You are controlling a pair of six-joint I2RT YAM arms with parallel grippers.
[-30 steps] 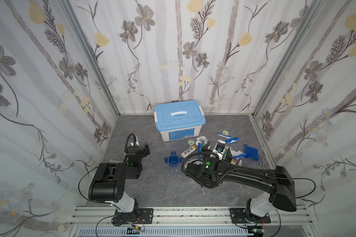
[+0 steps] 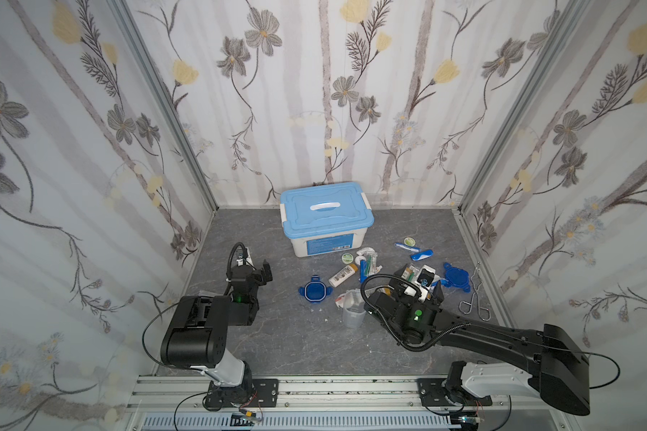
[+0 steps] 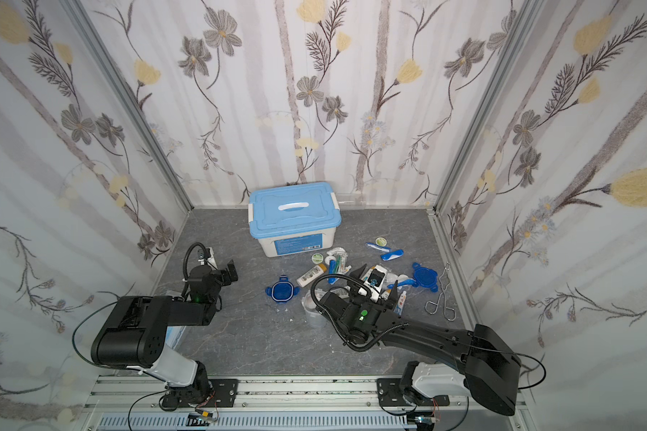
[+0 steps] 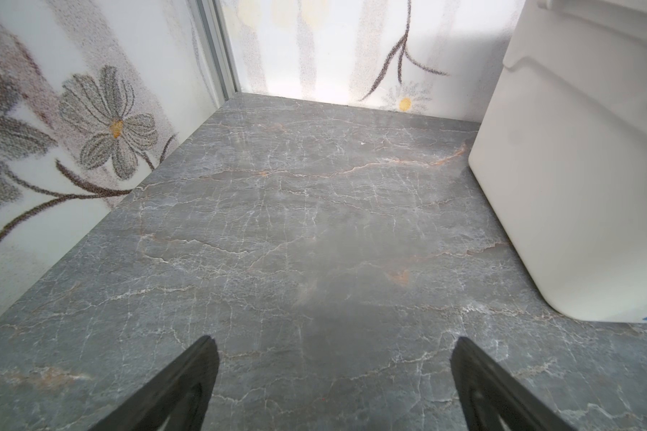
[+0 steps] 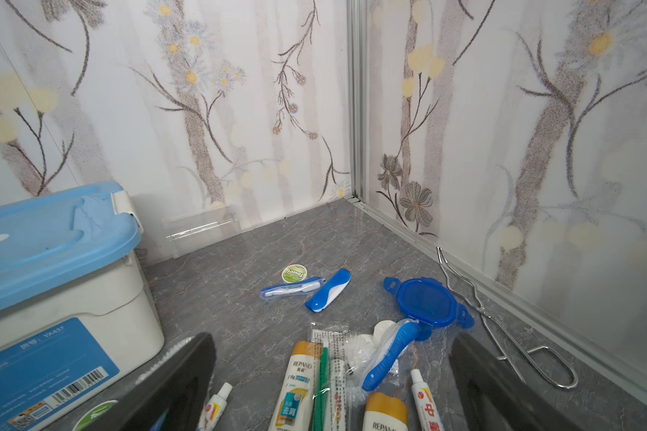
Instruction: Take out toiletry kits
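Toiletries lie spread over the right half of the grey table. In the right wrist view I see a bottle with a tan cap [image 5: 295,388], a second capped bottle [image 5: 385,413], a small white tube [image 5: 425,402], a bagged blue-handled item [image 5: 391,355] and a blue-and-white folded item [image 5: 328,290]. A round green-labelled piece [image 5: 294,273] sits behind them. My right gripper is open above these things, its fingers apart and empty. My left gripper is open over bare table on the left, holding nothing.
A storage box with a blue lid [image 2: 327,208], lid on, stands at the back. In front are a blue-rimmed container [image 2: 315,290] and a clear cup [image 2: 353,310]. A blue lid [image 5: 427,301] and metal tongs [image 5: 492,316] lie near the right wall. The left table is clear.
My right arm has swung to the right over the toiletries, uncovering the clear cup and the items near the box. The left arm and the box have stayed put.
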